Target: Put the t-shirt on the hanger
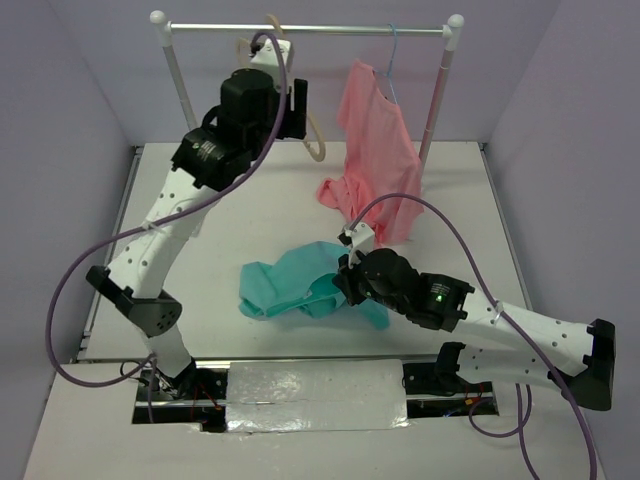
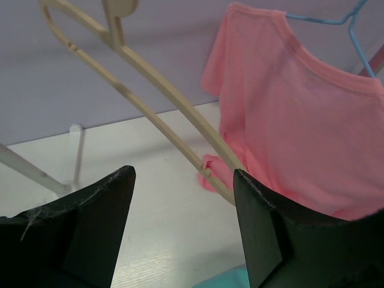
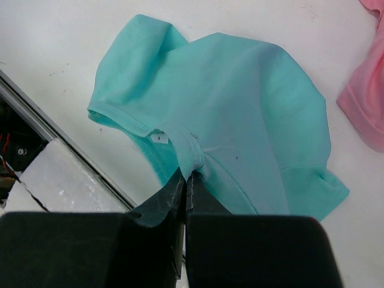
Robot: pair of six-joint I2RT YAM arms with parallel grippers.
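A teal t-shirt (image 1: 280, 285) lies crumpled on the white table. My right gripper (image 1: 345, 270) is down on it, shut, its fingertips at a fold of the collar in the right wrist view (image 3: 186, 180). My left gripper (image 1: 295, 110) is raised at the rail, open. In front of its fingers a wooden hanger (image 2: 174, 99) hangs, with nothing between them.
A pink shirt (image 1: 375, 170) hangs on a blue hanger (image 1: 393, 55) at the rail's (image 1: 340, 28) right. Rack posts (image 1: 435, 100) stand at both sides. The table's back left is largely clear.
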